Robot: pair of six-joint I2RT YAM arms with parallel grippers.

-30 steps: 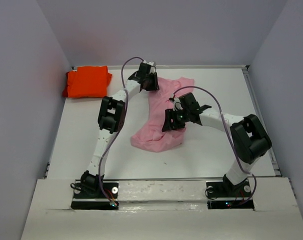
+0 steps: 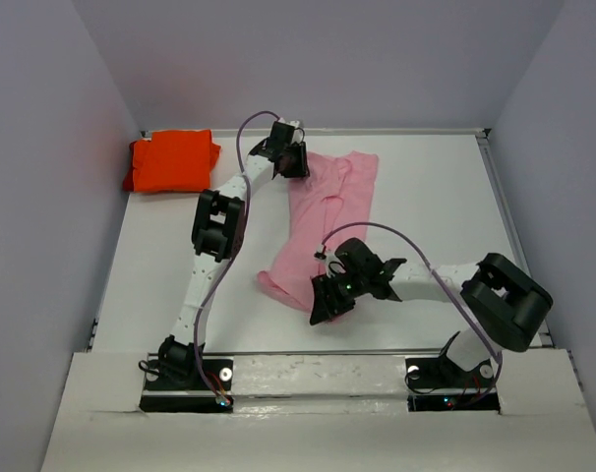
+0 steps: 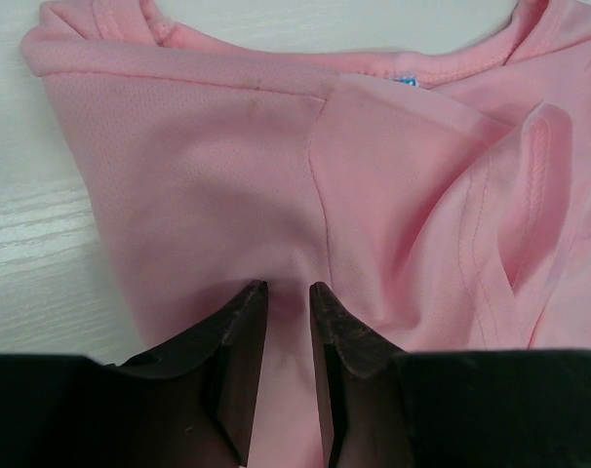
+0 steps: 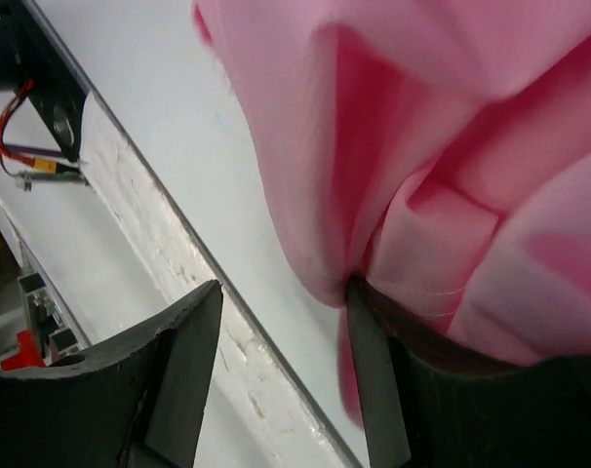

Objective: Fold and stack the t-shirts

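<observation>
A pink T-shirt [image 2: 329, 202] lies loosely spread and bunched down the middle of the table. My left gripper hovers at its upper left part, fingertips a small gap apart over the cloth [image 3: 178, 185]. My right gripper [image 2: 323, 300] is at the shirt's near end by the front edge; in the right wrist view its fingers [image 4: 178, 390] stand open, the right one against bunched pink folds [image 4: 422, 253]. A folded red-orange shirt [image 2: 175, 160] lies at the back left.
The table [image 2: 446, 187] is clear to the right and at the left below the red shirt. The front edge rail [image 4: 247, 341] runs close beside my right gripper. Walls enclose the back and both sides.
My right gripper has moved toward the front edge, and the shirt's near end has shifted with it. The left arm has barely moved.
</observation>
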